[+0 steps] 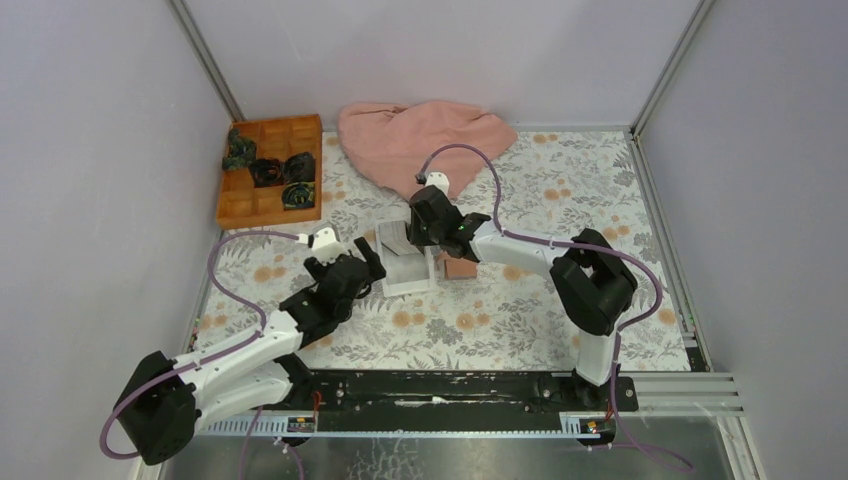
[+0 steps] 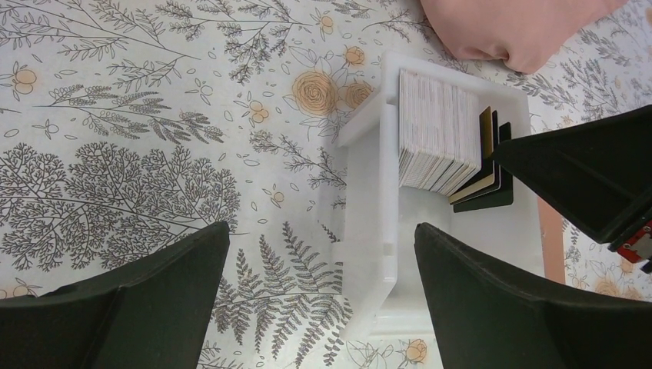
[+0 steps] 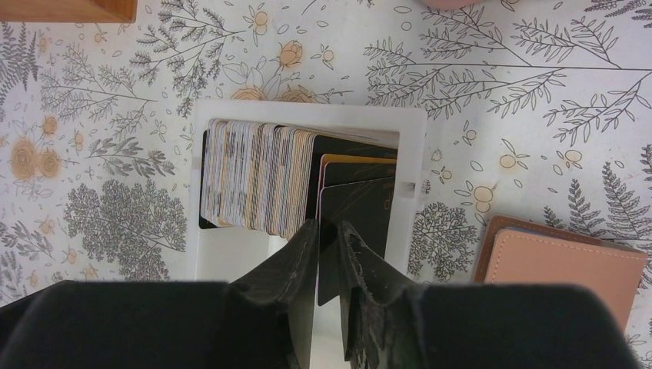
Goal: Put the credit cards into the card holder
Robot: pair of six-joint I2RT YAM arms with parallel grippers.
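A row of upright cards [image 3: 254, 177] fills the back of a white tray [image 3: 307, 115], with a few black ones at its right end. My right gripper is shut on the frontmost black card [image 3: 361, 207], pinching its left edge; that card still sits inside the tray, slightly tilted beside the others. To the tray's right lies a pink-tan leather card holder [image 3: 569, 265], flat on the cloth, and its opening cannot be made out. My left gripper stands open above the tray's left side, holding nothing.
An orange-brown compartment box [image 1: 270, 213] with dark items is at the back left. Pink cloth [image 1: 425, 140] is spread behind the tray. Both arms are close together over the tray; the right part of the table [image 1: 560, 190] is clear.
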